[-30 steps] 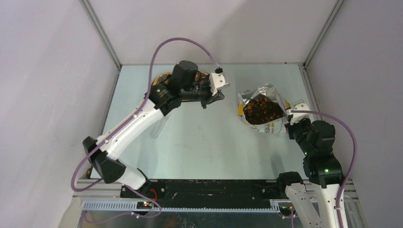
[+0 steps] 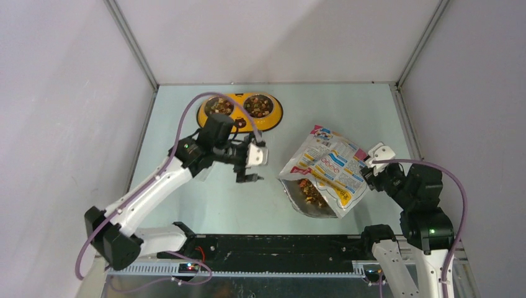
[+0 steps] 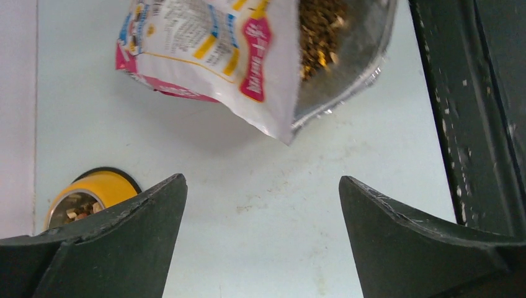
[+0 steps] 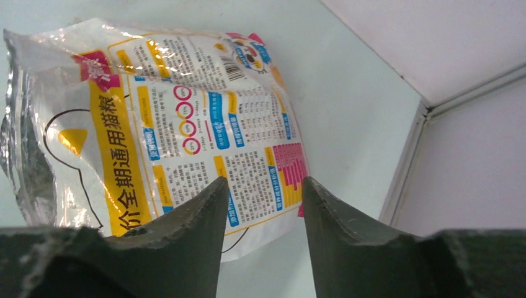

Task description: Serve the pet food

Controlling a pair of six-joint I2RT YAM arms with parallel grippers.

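Observation:
The pet food bag (image 2: 329, 167) lies tipped on the right half of the table, printed side up, its silver mouth toward the front-left with kibble (image 2: 311, 193) showing inside. My left gripper (image 2: 248, 158) is open left of the bag; its wrist view shows bare table between the fingers. My right gripper is at the bag's right edge, fingers apart, nothing clearly held between them. The yellow double feeder (image 2: 271, 125) stands at the back left, with kibble in both bowls (image 2: 257, 107).
A translucent object (image 2: 205, 174) lies partly hidden under the left arm. The table (image 2: 366, 105) is bare at the back right and front left. Walls enclose the sides and back.
The bag has flipped toward the front-left, printed side up. My left gripper has come forward and left.

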